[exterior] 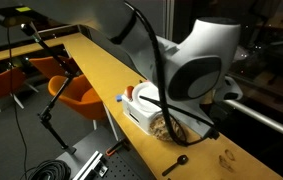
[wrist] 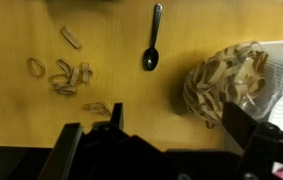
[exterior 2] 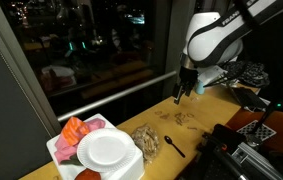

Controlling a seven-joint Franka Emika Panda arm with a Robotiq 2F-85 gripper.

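My gripper hangs above the wooden table with its dark fingers spread apart and nothing visible between them. In exterior view 2 the gripper (exterior 2: 178,96) is over the table, near several small tan strips. The wrist view shows those loose strips (wrist: 68,76) left of a black spoon (wrist: 153,40). Right of the spoon sits a rounded heap of tan strips (wrist: 223,84), beside a white container. In exterior view 2 this heap (exterior 2: 146,140) lies beside the white plate (exterior 2: 103,148), and the spoon (exterior 2: 175,146) lies to its right.
A white container (exterior 2: 131,169) holds the plate, with an orange and pink item (exterior 2: 74,132) behind it. Orange chairs (exterior: 83,100) stand beyond the table. A dark window with a metal rail (exterior 2: 121,96) runs along the back. Bare table surrounds the spoon.
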